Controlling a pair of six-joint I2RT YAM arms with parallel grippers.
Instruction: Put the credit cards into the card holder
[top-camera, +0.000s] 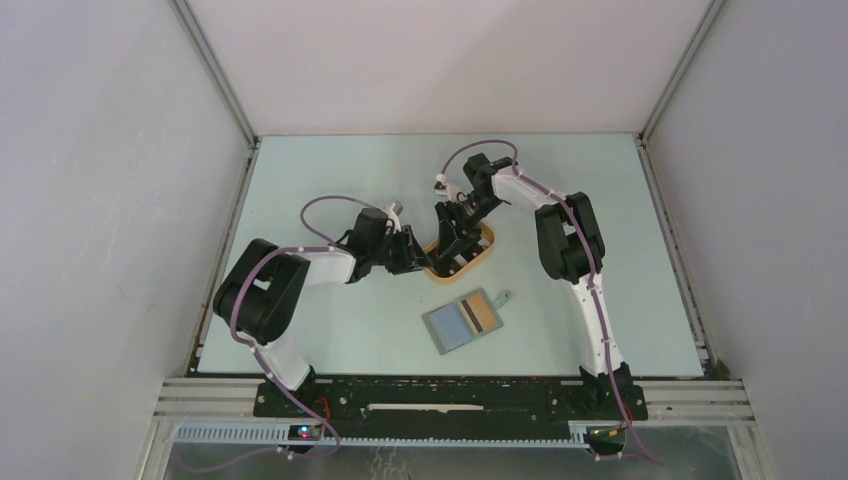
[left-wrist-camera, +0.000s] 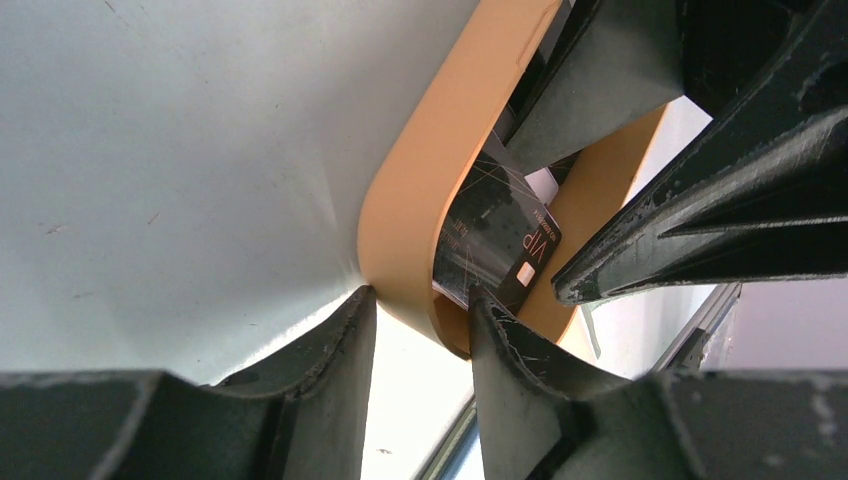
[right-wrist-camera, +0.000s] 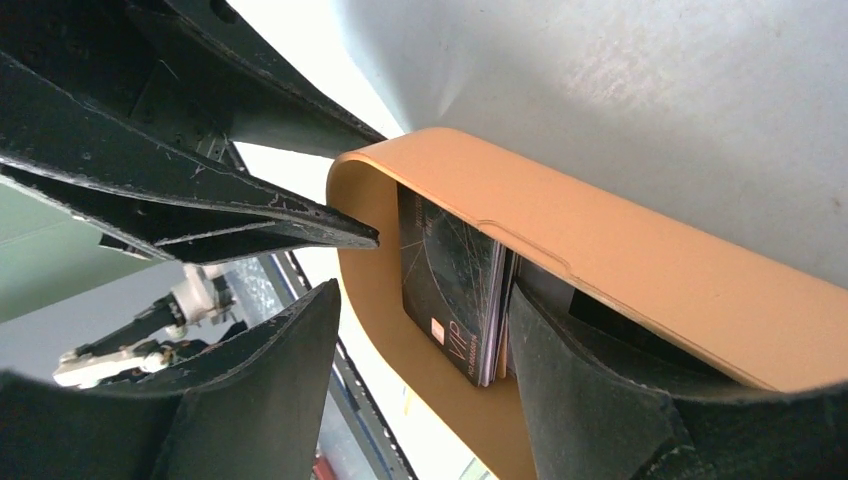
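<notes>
The orange card holder (top-camera: 480, 258) sits mid-table between both grippers. Inside it, dark cards marked VIP (left-wrist-camera: 490, 220) (right-wrist-camera: 445, 290) stand against one another toward one end. My left gripper is part open at that end, the holder's curved orange wall between its fingertips. My right gripper is open over the holder, one fingertip at the card stack's edge; whether it touches is unclear. In the top view both grippers hide much of the holder.
A grey board (top-camera: 450, 330) with blue and tan panels lies in front of the holder. The table's left, right and back areas are clear around the arms. The two grippers are very close together.
</notes>
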